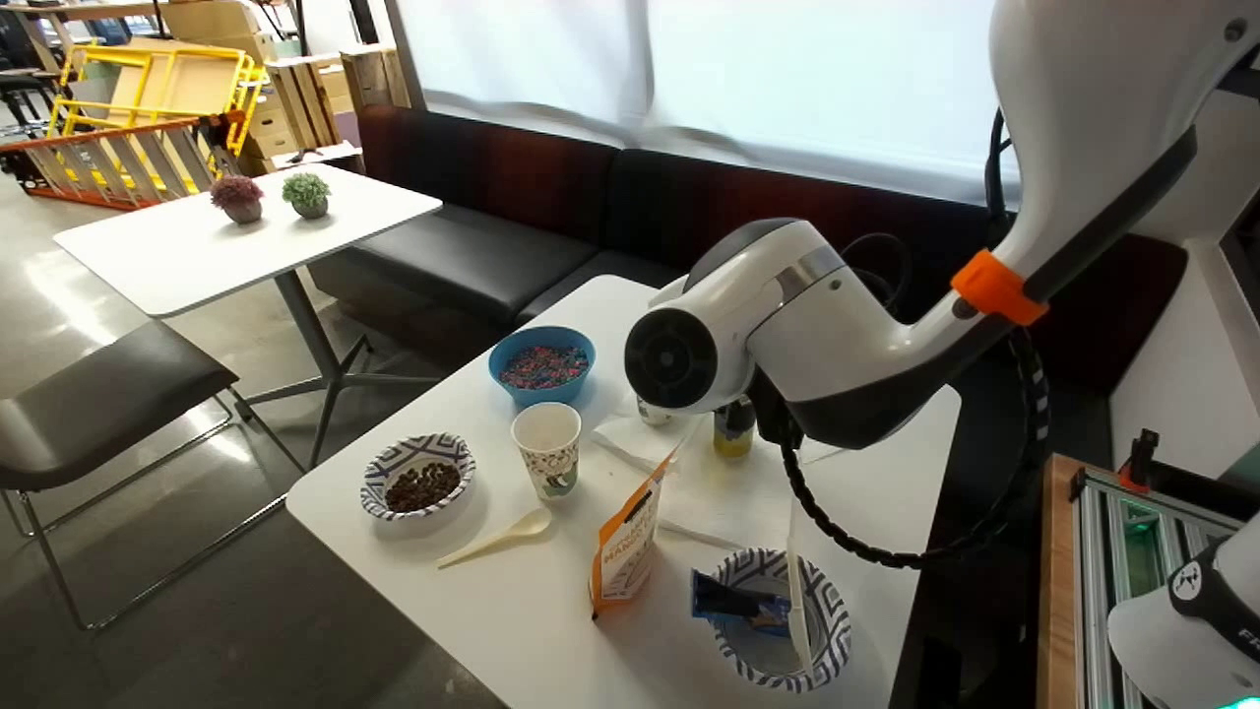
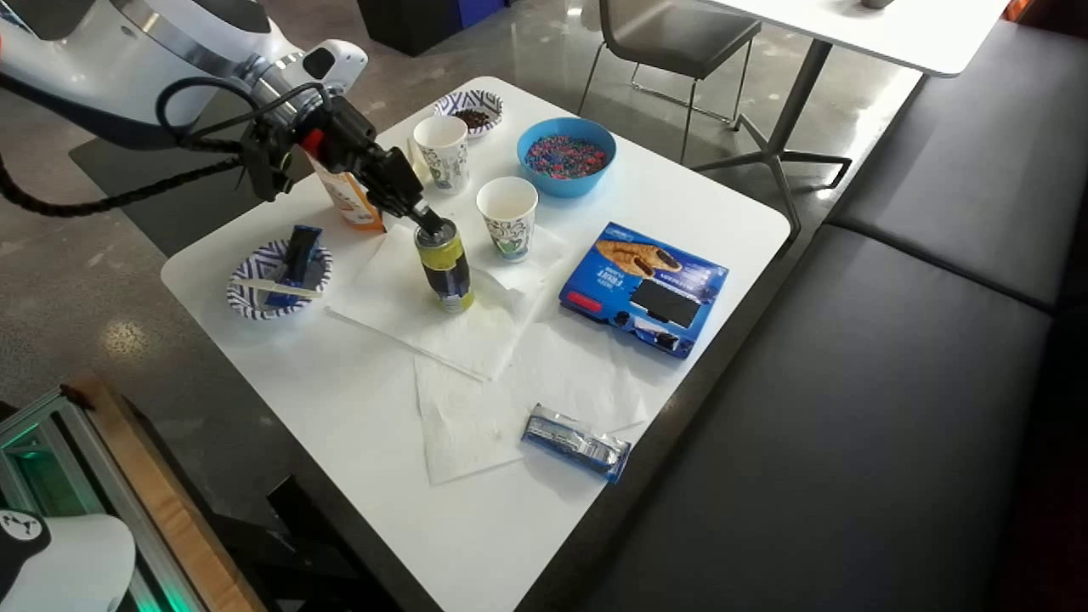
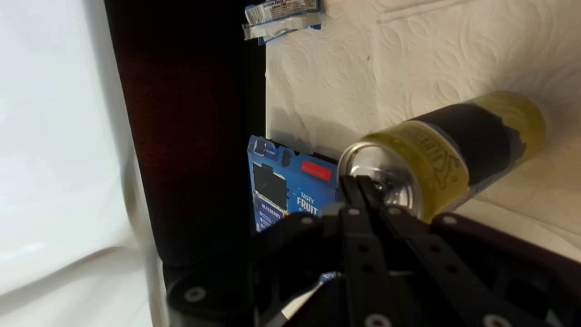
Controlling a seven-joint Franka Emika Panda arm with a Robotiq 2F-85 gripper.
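Observation:
My gripper is shut, its dark fingertips together at the top of a yellow-and-dark can (image 3: 463, 147). Nothing shows between the fingers. Exterior view 2 has the can (image 2: 445, 270) upright on a white paper towel (image 2: 479, 337), with the gripper (image 2: 433, 219) angled down onto its lid. The fingertips hide part of the lid and the tab, so whether they touch it I cannot tell. From exterior view 1 the arm covers the gripper, while the lower can (image 1: 733, 437) shows below it.
Close to the can stand a paper cup (image 2: 509, 229) and an orange-and-white pouch (image 2: 349, 199). A blue snack box (image 2: 644, 289), a wrapped bar (image 2: 577, 443), a blue bowl (image 2: 567, 185) and a patterned bowl (image 2: 321, 267) lie around. The table's near side (image 2: 408, 469) is clear.

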